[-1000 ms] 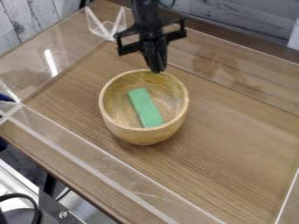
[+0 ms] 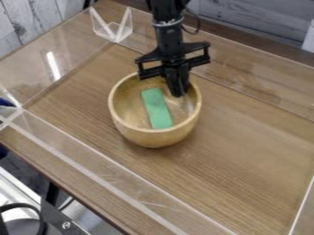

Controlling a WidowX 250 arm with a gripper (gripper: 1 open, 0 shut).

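A round tan bowl [image 2: 141, 135] stands near the middle of the table, with a flat green block [image 2: 157, 106] lying in it. My gripper [image 2: 175, 86], black, reaches down from the top over the bowl's back right part, its lower tips at or just inside the rim. I see nothing held between its fingers, and it looks shut, though the dark fingers overlap and are hard to make out.
A clear angular container [image 2: 113, 27] stands at the back left. Another pale object [image 2: 7, 116] is at the back right edge. Black cables lie at the lower left corner. The table to the right of the bowl is clear.
My gripper has come down and forward from behind the bowl to its back right inside edge. The bowl and green block have shifted slightly to the right and back.
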